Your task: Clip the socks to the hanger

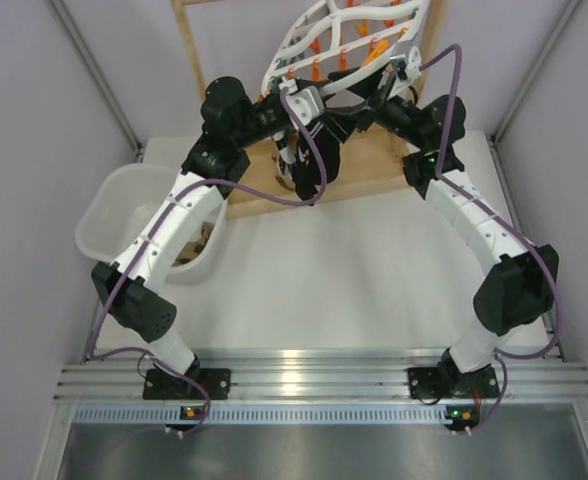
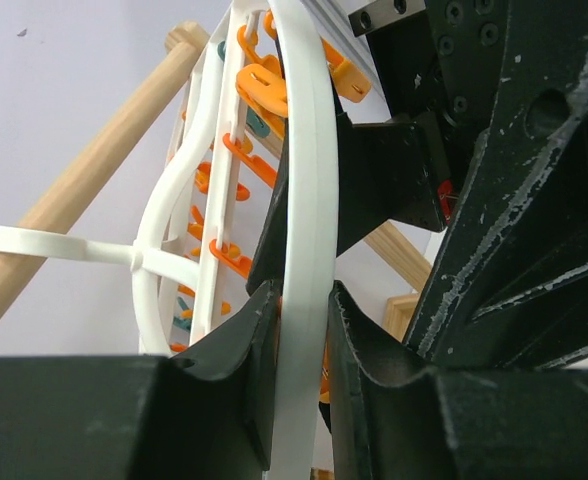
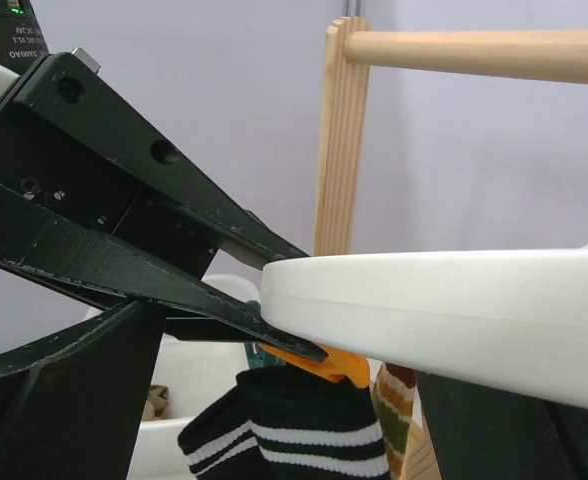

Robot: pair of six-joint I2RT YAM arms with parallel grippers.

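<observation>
The white hanger [image 1: 339, 20] with orange clips fills the top centre of the top view. My left gripper is shut on its outer white rail [image 2: 309, 170]. My right gripper [image 1: 369, 105] is at the same rail, just right of the left one; in the right wrist view the rail [image 3: 434, 310] crosses over the right one of its open fingers. Black socks with white stripes [image 3: 314, 440] hang below an orange clip [image 3: 339, 365], with a patterned sock [image 3: 394, 400] behind. The socks' tops are partly hidden by the grippers.
A wooden rack [image 1: 189, 35] carries the hanger. A white basket [image 1: 99, 225] with brown items stands at the left. The front middle of the table is clear.
</observation>
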